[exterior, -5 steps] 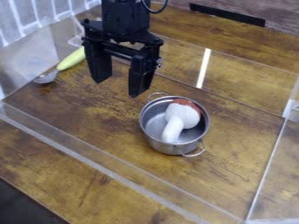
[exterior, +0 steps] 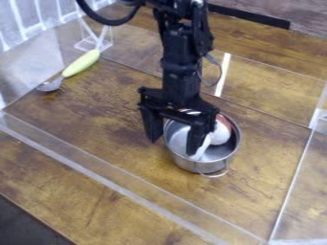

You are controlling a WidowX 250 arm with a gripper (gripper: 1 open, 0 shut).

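My black gripper [exterior: 181,130] is down at the steel pot [exterior: 206,163], open, its fingers astride the pot's left rim, beside a white object [exterior: 216,135] with a reddish top that lies inside the pot. The gripper body covers the left part of the pot and some of the white object. Whether the fingertips touch it is hard to tell.
A metal spoon with a yellow-green handle lies at the back left of the wooden table [exterior: 90,153]. A white rack stands behind it. Clear panels edge the table at left and right. The front left is clear.
My gripper has moved down and to the right, from above the table at the left of the pot to the pot's left rim, beside the white object.
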